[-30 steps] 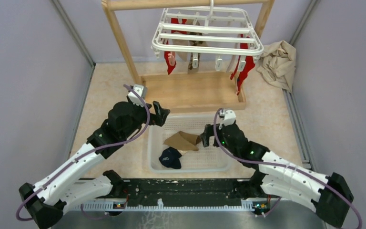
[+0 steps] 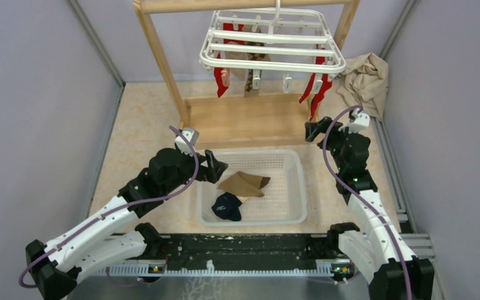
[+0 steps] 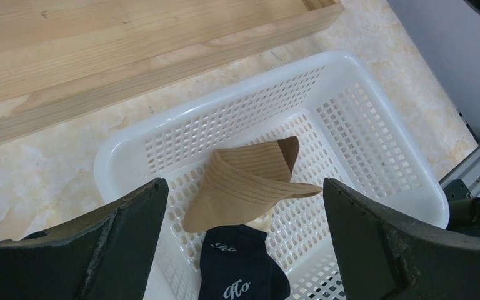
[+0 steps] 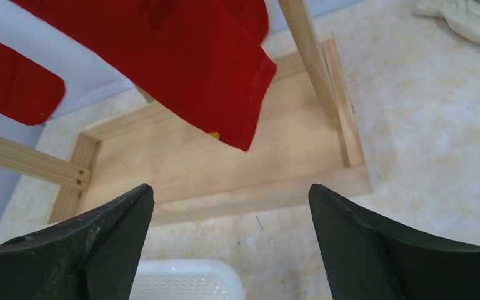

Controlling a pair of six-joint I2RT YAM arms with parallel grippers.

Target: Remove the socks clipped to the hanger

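Observation:
From the white clip hanger (image 2: 272, 52) at the top hang red socks at the right (image 2: 319, 89), a red sock (image 2: 219, 76) at the left, and brown and tan ones between. In the right wrist view a red sock (image 4: 206, 69) hangs ahead of my right gripper, whose fingers stand apart and empty. My left gripper is open above the white basket (image 3: 344, 57), nothing between its fingers. Inside the basket lie a brown sock (image 3: 237, 200) and a dark navy sock (image 3: 234, 262).
A wooden frame (image 2: 156, 56) holds the hanger over a wooden base (image 2: 244, 122). A crumpled beige cloth (image 2: 364, 84) lies at the back right. Bare table shows on both sides of the basket.
My right gripper has moved from over the basket outward, right and toward the hanging red socks. The left gripper has come slightly forward. The basket shifted a little right; the hanger swayed slightly.

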